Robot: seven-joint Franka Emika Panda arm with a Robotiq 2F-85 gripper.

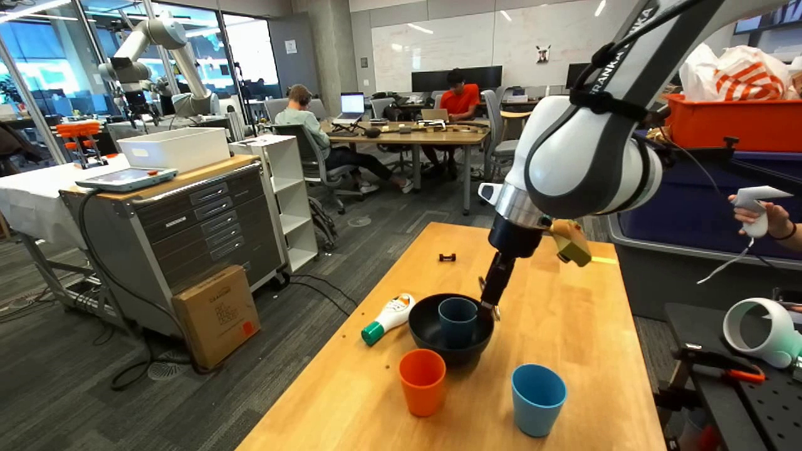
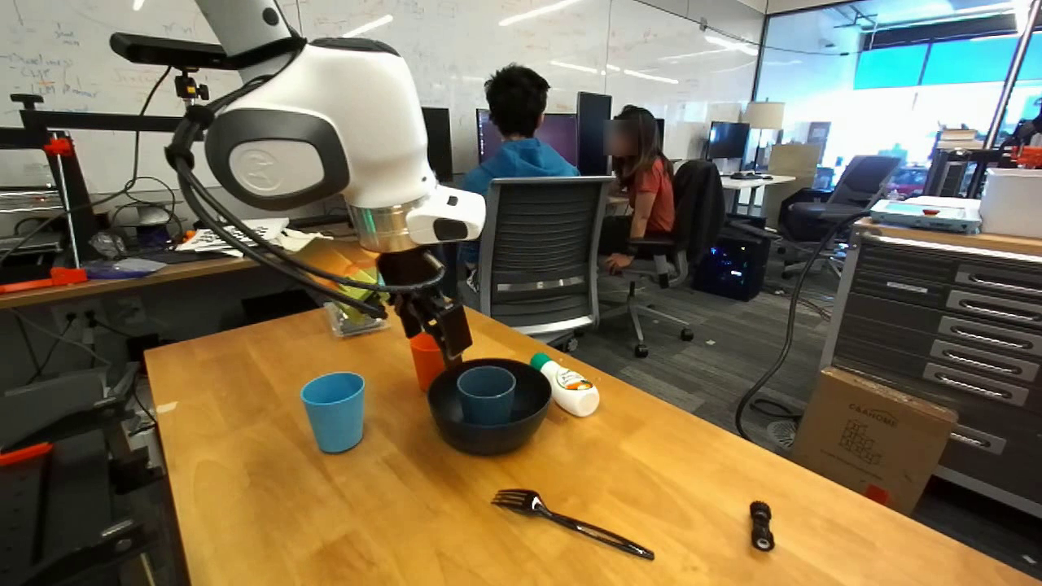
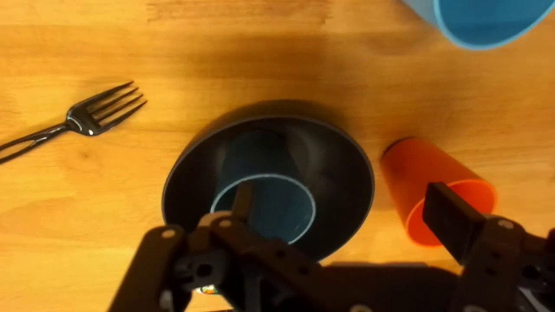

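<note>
A dark blue cup [image 1: 458,322] stands inside the black bowl [image 2: 490,439] on the wooden table. My gripper is open with its fingers wide apart. In the wrist view, the left finger [image 3: 242,202] overlaps the cup's near rim and the right finger [image 3: 446,217] overlaps the orange cup [image 3: 424,182]. Whether either finger touches a cup I cannot tell. Exterior view 2 has the fingers above the bowl's rim, close to the orange cup behind it. A light blue cup [image 2: 334,412] stands apart from the bowl.
A white bottle [image 1: 392,314] with a green cap lies beside the bowl. On the open table are a black fork [image 2: 571,524] and a small dark object [image 2: 762,526]. A yellow-green item [image 1: 571,243] shows behind the gripper. Bare table surrounds the light blue cup.
</note>
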